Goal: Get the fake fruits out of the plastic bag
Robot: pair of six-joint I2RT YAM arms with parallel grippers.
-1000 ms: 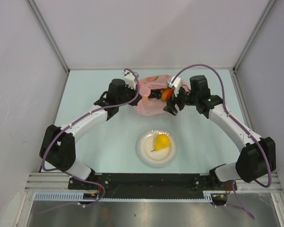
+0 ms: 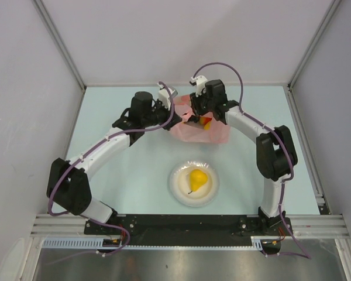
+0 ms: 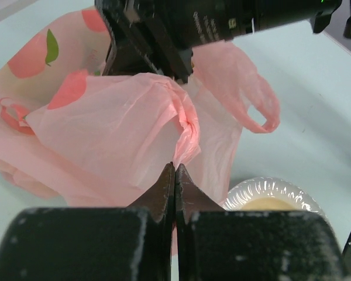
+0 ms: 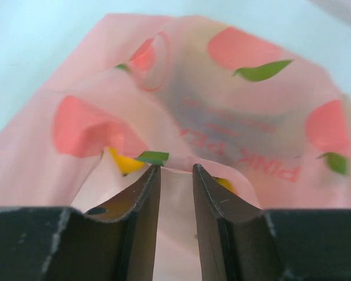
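The pink plastic bag (image 2: 200, 134) lies at the back middle of the table. My left gripper is shut on a gathered edge of the bag at its left side. Over the bag's opening is my right gripper, fingers apart and no fruit visible between them; the bag's film runs close by the tips. Inside the bag a red fruit (image 2: 205, 120) and a yellow one (image 2: 207, 126) show partly in the top view. Yellow bits (image 4: 126, 162) peek past the film in the right wrist view. A yellow pear (image 2: 198, 180) rests on the plate (image 2: 193, 201).
The clear-rimmed plate stands in front of the bag, bare around the pear. Open table lies to the left and right of the bag. A loose bag handle (image 3: 262, 111) sticks out beside the right arm.
My right gripper has moved left and back, from the bag's front right to over its opening. The pear has rolled and turned on the plate. The left gripper has barely shifted.
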